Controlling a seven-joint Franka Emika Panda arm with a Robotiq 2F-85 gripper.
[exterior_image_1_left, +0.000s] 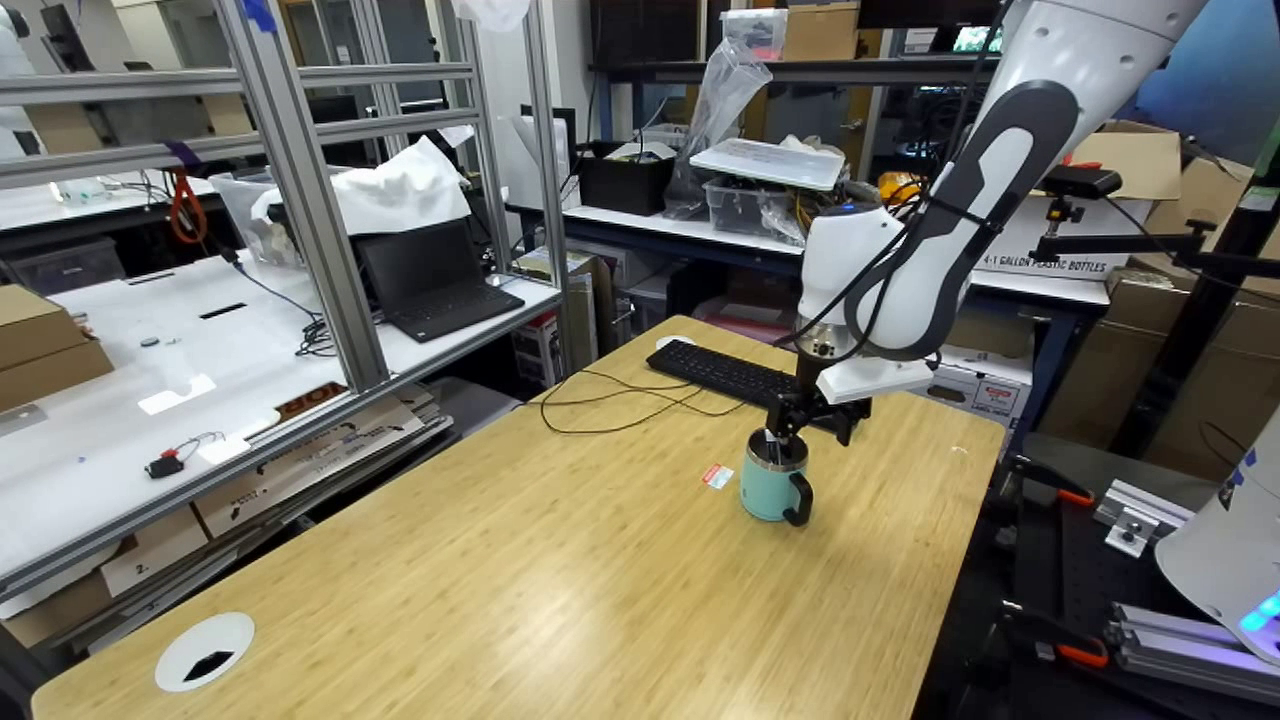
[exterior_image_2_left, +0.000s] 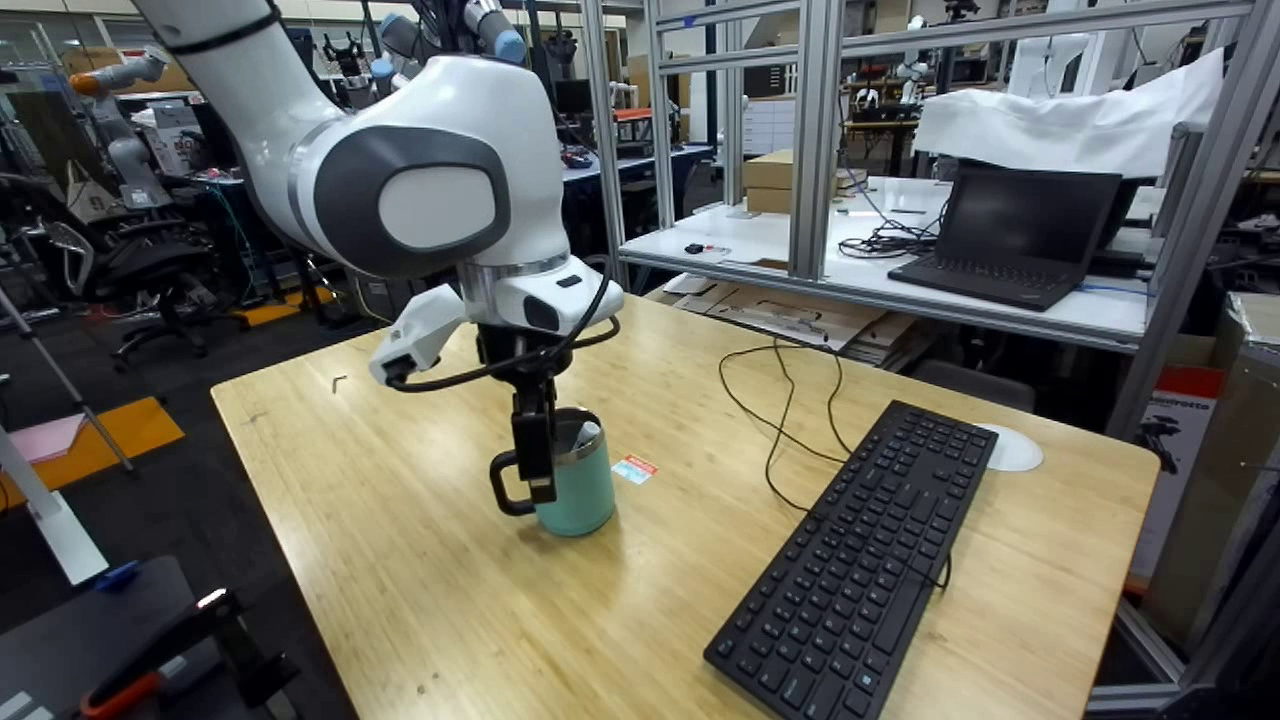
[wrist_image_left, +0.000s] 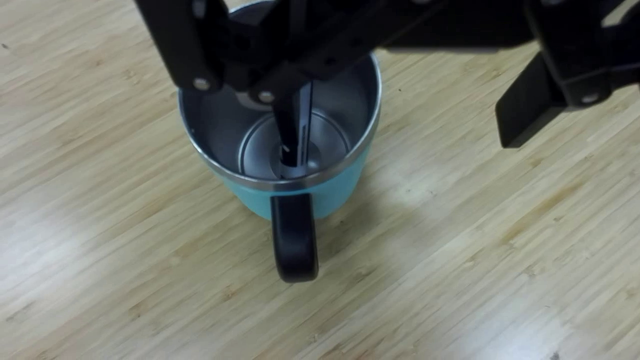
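Observation:
A teal mug (exterior_image_1_left: 768, 486) with a steel rim and a black handle (wrist_image_left: 294, 240) stands upright on the wooden table. Inside it leans a slim pale stick-like object (exterior_image_2_left: 587, 433), possibly a marker; in the wrist view it runs down to the mug's bottom. My gripper (exterior_image_1_left: 812, 427) points down at the mug and is open, its fingers wide apart. One finger is over the mug's mouth beside the stick, partly masking it. The other finger (wrist_image_left: 528, 105) hangs outside the mug, over bare table. Whether the first finger touches the stick cannot be told.
A black keyboard (exterior_image_2_left: 858, 564) lies near the mug, its cable looping over the table. A small red-and-white label (exterior_image_1_left: 717, 476) is flat beside the mug. A metal frame and a shelf with a laptop (exterior_image_1_left: 432, 282) border the table. Much of the table is bare.

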